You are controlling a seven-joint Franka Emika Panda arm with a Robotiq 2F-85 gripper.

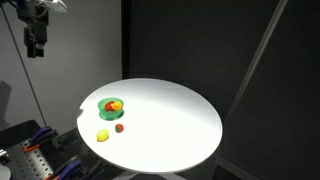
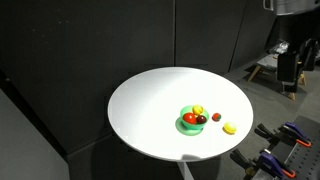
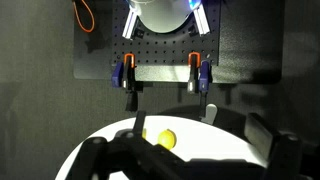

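On the white oval table, a green bowl holds several round fruits in red, orange and yellow. A yellow lemon-like fruit lies outside it near the table edge, with a small red fruit close by; both also show in exterior view 2, as the yellow fruit and the red one. My gripper hangs high off to the side of the table, well away from all of them. In the wrist view its dark fingers stand wide apart, open, nothing between them.
The table is bare across its far half. Beside it is the arm's perforated base plate with upright clamps at its edge. Dark curtains stand behind the table, and a chair is in the background.
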